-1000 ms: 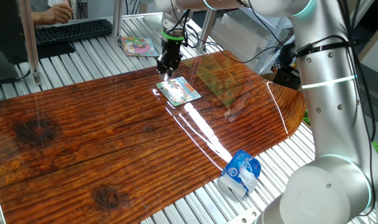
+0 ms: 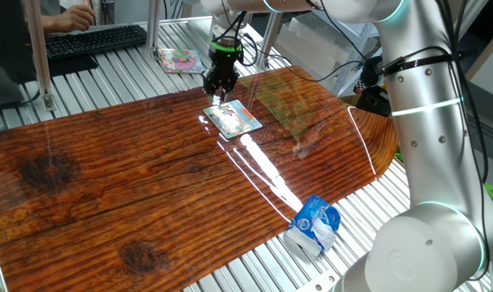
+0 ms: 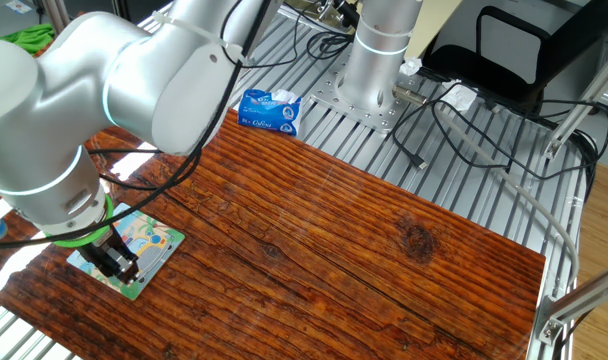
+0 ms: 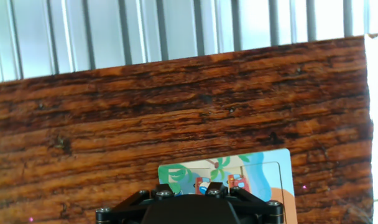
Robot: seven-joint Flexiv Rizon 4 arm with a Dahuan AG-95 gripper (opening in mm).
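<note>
A flat, colourful picture board [image 3: 156,250] lies on the wooden tabletop. In exterior view 1 the same board [image 2: 233,119] carries bright glare. My gripper [image 3: 131,272] points down above the board's near part in exterior view 2. From exterior view 1, the gripper [image 2: 218,99] appears at the board's far left corner. In the wrist view the gripper covers the board's lower part; palm trees and a blue-and-sand edge of the board [image 4: 273,168] show around it. Whether the fingers are apart or closed, or touch the board, does not show clearly.
A blue tissue pack [image 3: 270,111] sits at the table's edge near the arm's base. Another colourful sheet [image 2: 181,60] lies on the metal slats beyond the wood, near a keyboard [image 2: 96,42] and a person's hand [image 2: 69,18]. Most of the wooden top [image 2: 109,186] is clear.
The arm and gripper have shifted very slightly to the left in exterior view 1. The board and the tissue pack have not moved.
</note>
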